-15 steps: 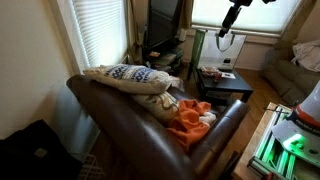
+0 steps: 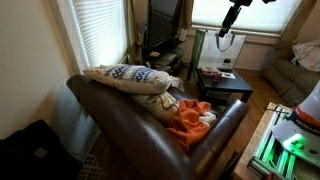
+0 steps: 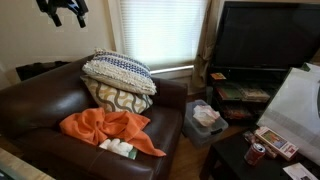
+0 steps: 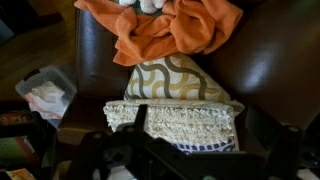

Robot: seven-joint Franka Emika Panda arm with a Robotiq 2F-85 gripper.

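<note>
High above the sofa hangs my gripper (image 3: 68, 19), open and empty. Its two dark fingers stand wide apart at the bottom of the wrist view, over the cushions but touching nothing. On the brown leather sofa (image 3: 40, 105) an orange cloth (image 3: 105, 128) lies crumpled across the seat. Behind it leans a patterned cushion (image 3: 122, 96) with tan and white curves. A white, shaggy cushion (image 4: 180, 126) with a blue woven part rests on top of that one. Beside the cloth sits a small white and green item (image 3: 118, 148), perhaps a soft toy.
Right of the sofa, a clear plastic bin (image 3: 205, 120) holds white material. A dark table (image 3: 235, 155) carries a red can (image 3: 257, 153), a box and papers. The TV (image 3: 270, 40) stands behind. Air around the gripper is free.
</note>
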